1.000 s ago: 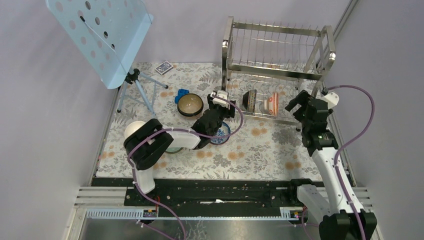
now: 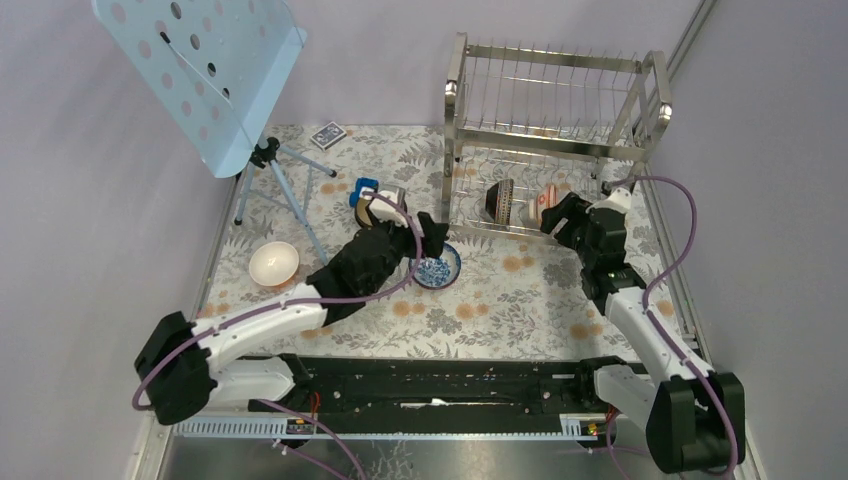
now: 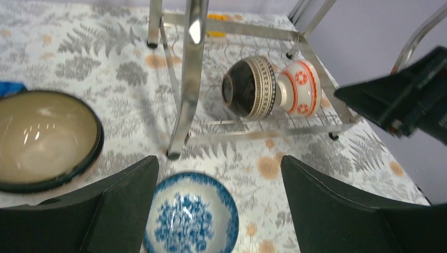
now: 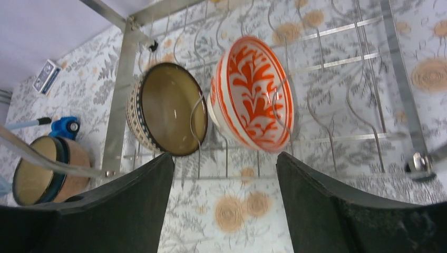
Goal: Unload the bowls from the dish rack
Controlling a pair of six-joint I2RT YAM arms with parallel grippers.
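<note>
In the dish rack [image 2: 555,148] a dark patterned bowl [image 3: 245,87] and a white bowl with red pattern [image 4: 248,95] lie on their sides. My right gripper is at the rack's front right, open, above these bowls. My left gripper is left of the rack, open, over a blue-and-white dish [image 3: 191,221]. A tan bowl with dark rim [image 3: 45,134] lies left of it, partly hidden in the top view. A white bowl [image 2: 273,264] sits at the left of the table.
A light-blue perforated stand [image 2: 200,70] fills the back left. A card box [image 2: 328,135] lies behind. The front middle-right of the table is clear.
My left gripper has moved left, away from the rack. My right gripper has moved left toward the bowls in the rack.
</note>
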